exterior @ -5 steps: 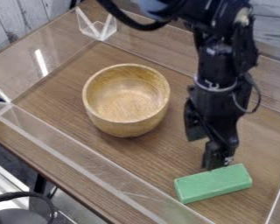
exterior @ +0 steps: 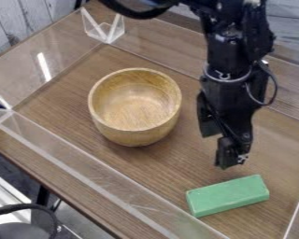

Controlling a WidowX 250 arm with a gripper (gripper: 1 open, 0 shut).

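Note:
A green rectangular block [exterior: 227, 194] lies on the wooden table at the lower right. The black gripper [exterior: 220, 147] hangs above and behind it, higher in the picture, with its fingers apart and nothing seen between them. A round wooden bowl [exterior: 132, 101] stands to the left of the arm.
The wooden table [exterior: 115, 182] has bare room around the bowl and at the lower left. A clear plastic piece [exterior: 102, 28] sits at the back left. Cables and a white edge show at the lower left.
The gripper has moved up and back, away from the green block, and slightly left. The block and bowl look unmoved.

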